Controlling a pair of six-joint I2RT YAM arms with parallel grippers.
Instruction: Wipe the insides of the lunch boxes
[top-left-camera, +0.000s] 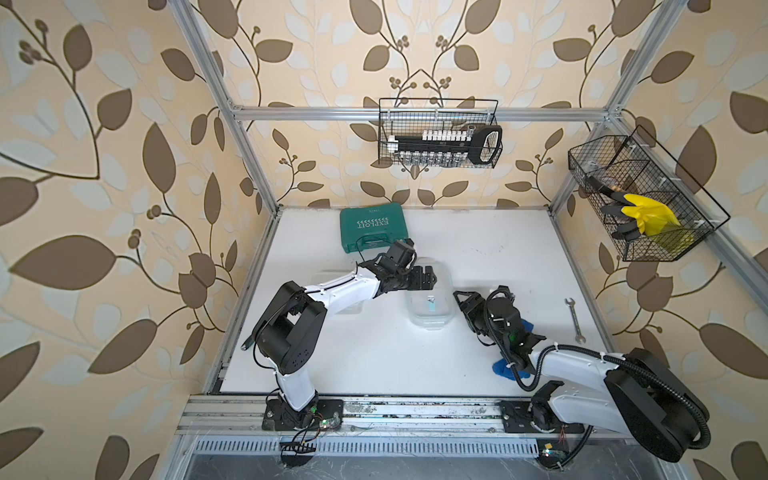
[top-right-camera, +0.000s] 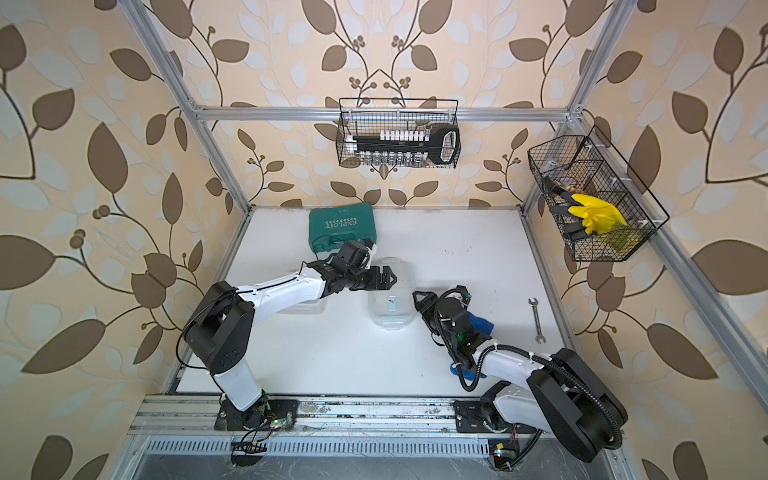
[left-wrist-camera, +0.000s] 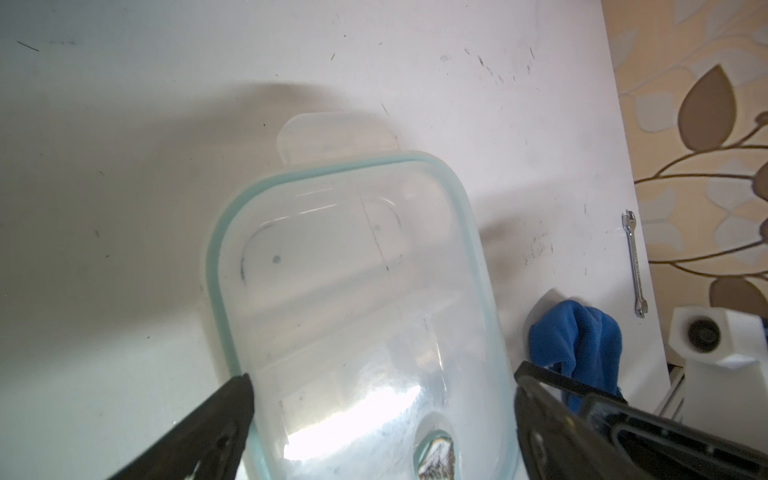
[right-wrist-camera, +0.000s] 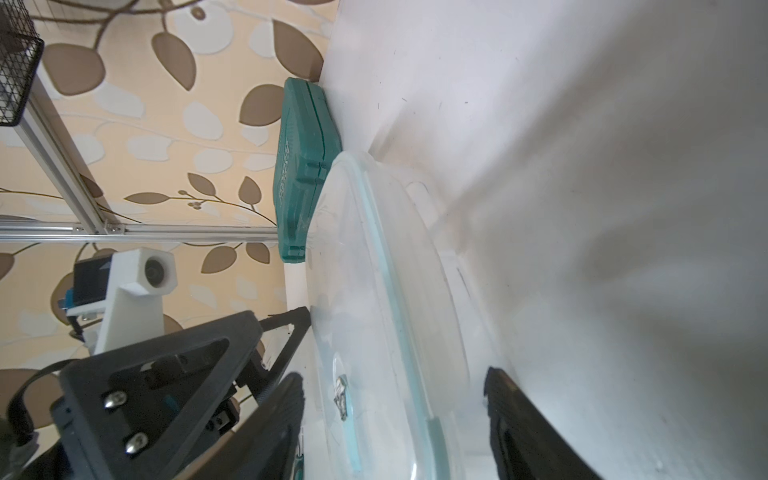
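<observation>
In the middle of the table stands a clear lunch box with a pale green seal round its top and a closed-looking lid. A second clear box lies to its left, mostly behind the left arm. Over the middle box's far-left part is my left gripper, open; the left wrist view has the box between its spread fingers. My right gripper is open at the box's right side, the box showing between its fingers in the right wrist view. Contact cannot be told. A blue cloth lies partly under the right arm.
A green case sits at the back left. A wrench lies along the right edge. Wire baskets hang on the frame, one holding yellow gloves. The back right of the table is clear.
</observation>
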